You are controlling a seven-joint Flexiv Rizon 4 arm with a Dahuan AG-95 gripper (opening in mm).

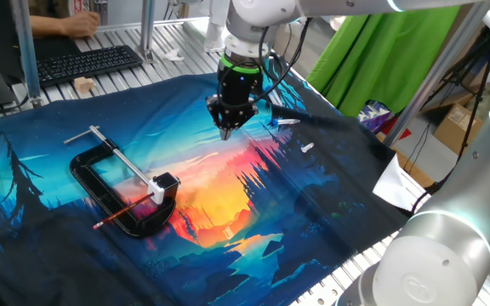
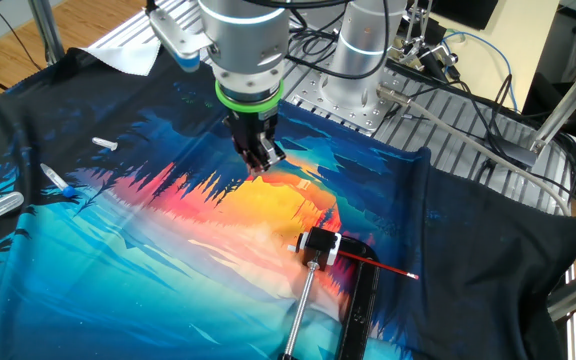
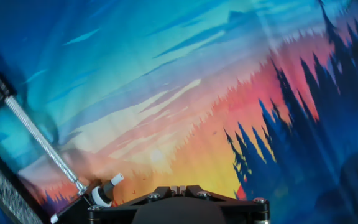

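Observation:
My gripper (image 1: 225, 133) hangs above the patterned cloth, pointing down, its fingertips together. In the wrist view the gripper is shut, and nothing shows between the tips. A black C-clamp (image 1: 89, 178) with a silver screw lies flat on the cloth, apart from the gripper. A red pencil (image 2: 388, 266) reaches from the clamp's screw end out across its frame; whether the clamp pinches it, I cannot tell. At the wrist view's lower left, part of the clamp (image 3: 8, 180) shows with its white pad (image 3: 100, 195).
Small clear tubes or syringes lie on the cloth, among them a short one (image 2: 105, 144) and a blue-tipped one (image 2: 56, 180). A keyboard (image 1: 88, 65) and a small wooden block (image 1: 83, 85) sit past the cloth's far edge. Bare cloth (image 1: 219, 200) surrounds the spot below the gripper.

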